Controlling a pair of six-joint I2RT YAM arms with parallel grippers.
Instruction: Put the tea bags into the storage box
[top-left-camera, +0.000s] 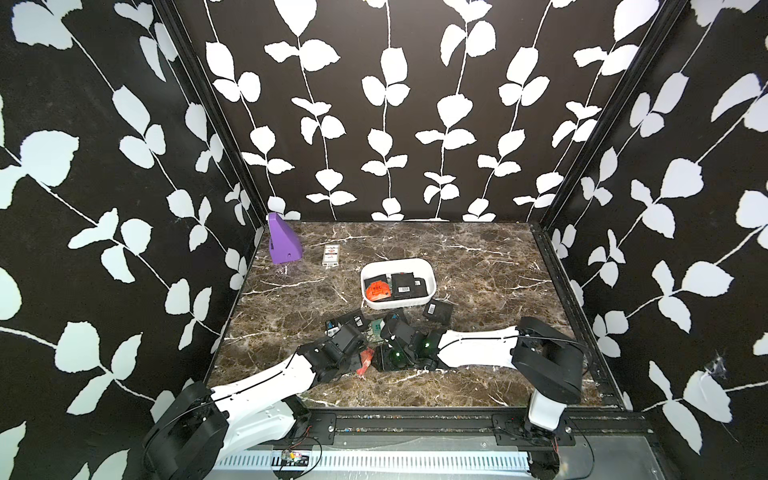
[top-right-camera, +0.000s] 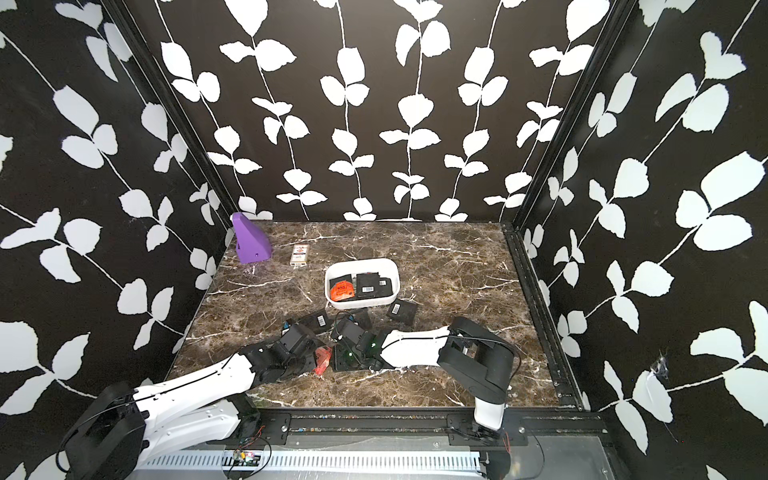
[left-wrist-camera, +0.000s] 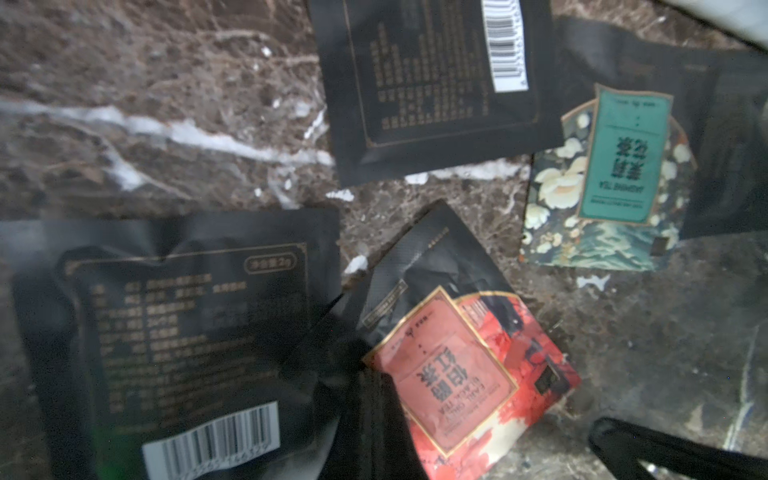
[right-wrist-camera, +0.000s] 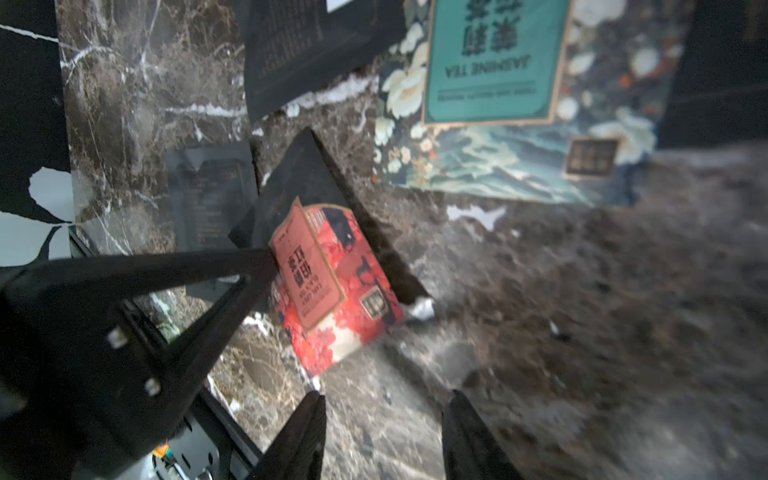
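Note:
A red-and-black Earl Grey tea bag (left-wrist-camera: 448, 368) tilts up off the table, its edge pinched by my left gripper, which is shut. Its dark fingertips also show in the left wrist view. Just right of this bag my right gripper stands open and empty. A green jasmine tea bag (left-wrist-camera: 624, 176) lies face up beyond it. Face-down black tea bags (left-wrist-camera: 440, 80) lie around, and another black tea bag (top-left-camera: 437, 311) is behind the arms. The white storage box (top-left-camera: 432, 280) holds several black bags and an orange-red one.
A purple holder (top-left-camera: 284, 240) stands at the back left corner, with a small white-and-red pack (top-left-camera: 331, 255) beside it. The right side and back of the marble table (top-left-camera: 496, 264) are otherwise clear.

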